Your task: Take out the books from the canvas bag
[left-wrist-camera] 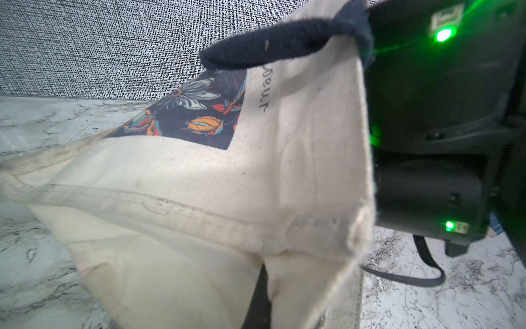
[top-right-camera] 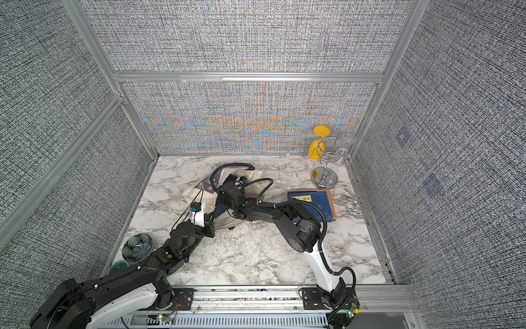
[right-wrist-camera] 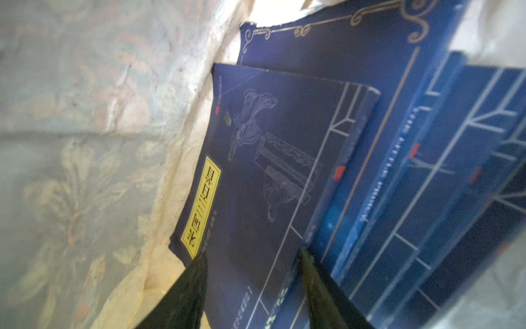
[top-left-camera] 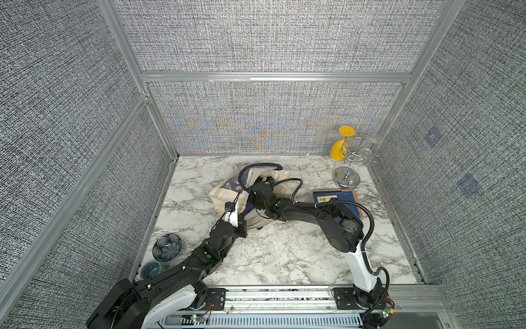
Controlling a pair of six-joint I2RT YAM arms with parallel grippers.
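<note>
The canvas bag (top-left-camera: 224, 194) lies mid-table, its printed side showing in the left wrist view (left-wrist-camera: 290, 164). My left gripper (top-left-camera: 240, 218) is shut at the bag's near left edge; in the left wrist view a dark finger disappears into the cream fabric (left-wrist-camera: 213, 274). My right gripper is inside the bag, part open, its two fingertips at the lower end of a thin navy book (right-wrist-camera: 268, 142) with a yellow label. Several more blue books (right-wrist-camera: 432, 148) stand beside it, against the bag's lining (right-wrist-camera: 82, 109).
Blue books (top-left-camera: 337, 197) lie on a board at the right. A chrome stand (top-left-camera: 346, 176) with a yellow goblet and clear glassware is at the back right. Dark bowls (top-left-camera: 167, 246) and a teal cup (top-left-camera: 150, 269) are at the front left. The table's front middle is bare.
</note>
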